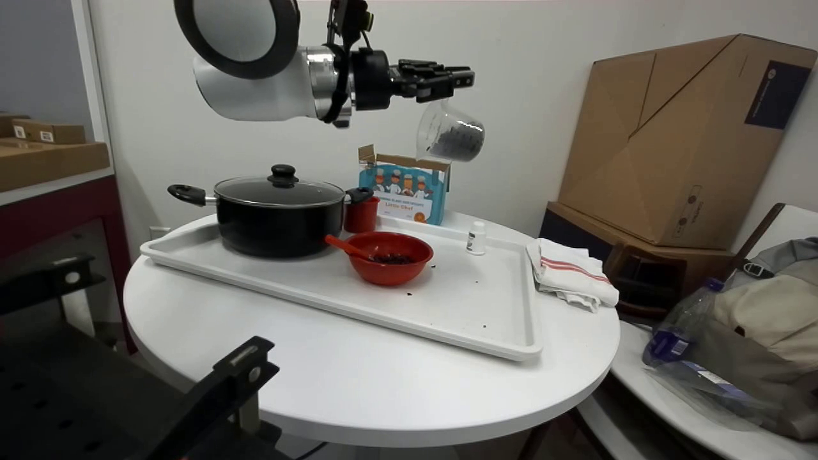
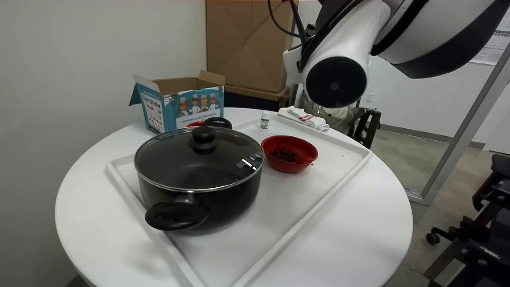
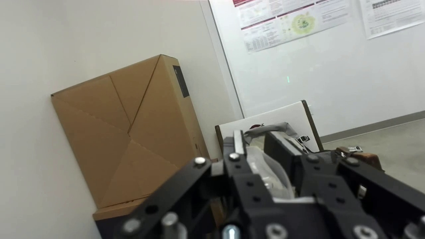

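High above the tray, my gripper (image 1: 458, 77) is shut on a clear plastic measuring cup (image 1: 452, 134). The cup hangs tilted from the fingers with dark bits gathered toward its right end. In the wrist view part of the clear cup (image 3: 275, 177) shows between the two black fingers. Below and to the left sits a red bowl (image 1: 414, 268) holding dark pieces, with a red spoon (image 1: 347, 245) leaning on its rim. Exterior view 2 also shows the bowl (image 2: 306, 143), but the gripper and cup cannot be seen there.
A lidded black pot (image 1: 280, 222) occupies the left of the white tray (image 1: 460, 306). Behind are a red cup (image 1: 362, 214) and a blue box (image 1: 414, 191). A white bottle (image 1: 476, 238) stands at the tray's back right; a folded towel (image 1: 571, 272) lies at the right edge. The tray's front right is mostly clear.
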